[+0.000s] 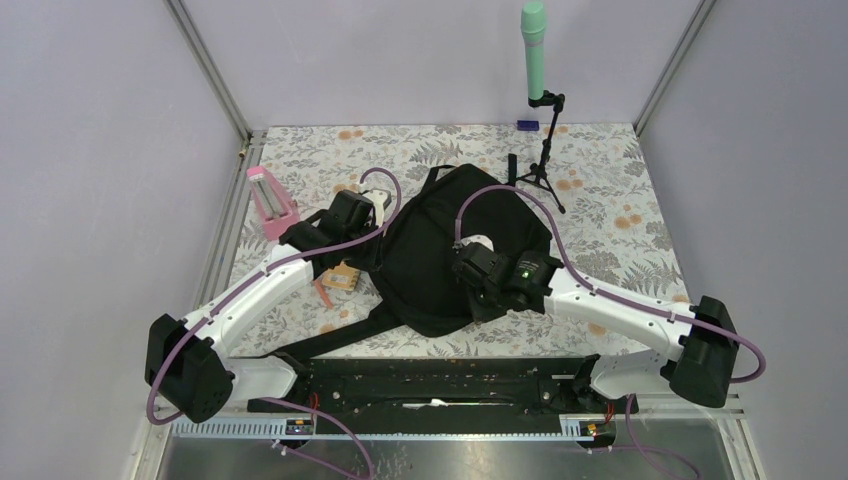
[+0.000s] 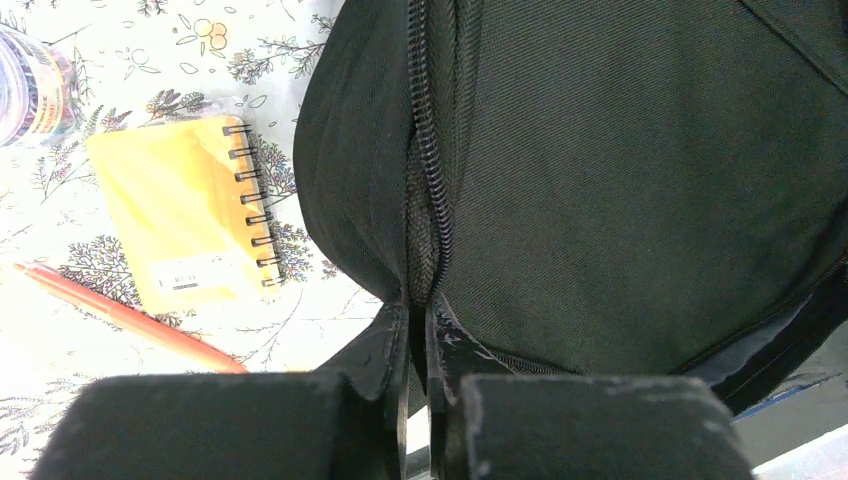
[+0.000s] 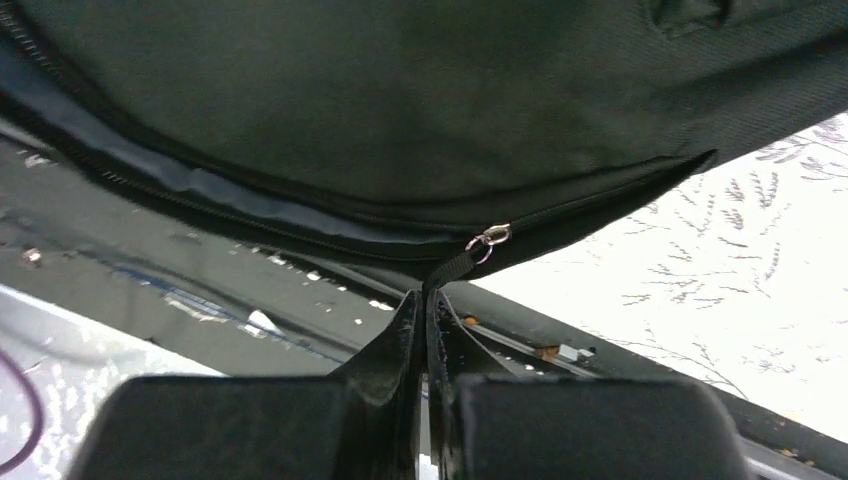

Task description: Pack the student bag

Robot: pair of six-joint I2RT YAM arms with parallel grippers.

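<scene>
The black bag (image 1: 420,270) lies across the middle of the table. In the left wrist view, my left gripper is shut on the bag's edge beside a zipper (image 2: 430,160). My right gripper is shut on the short fabric zipper pull (image 3: 452,270), which hangs from a metal ring and slider (image 3: 490,238) at the bag's near edge. To the slider's left the zipper gapes, with grey lining showing; a narrow slit runs to its right. A yellow spiral notebook (image 2: 185,210) and an orange pen (image 2: 130,315) lie left of the bag.
A clear round tub (image 2: 32,88) is at the left wrist view's edge. A pink case (image 1: 272,205) lies at the table's left, and a small black tripod (image 1: 545,165) holding a green device stands at the back right. The table's right side is otherwise clear.
</scene>
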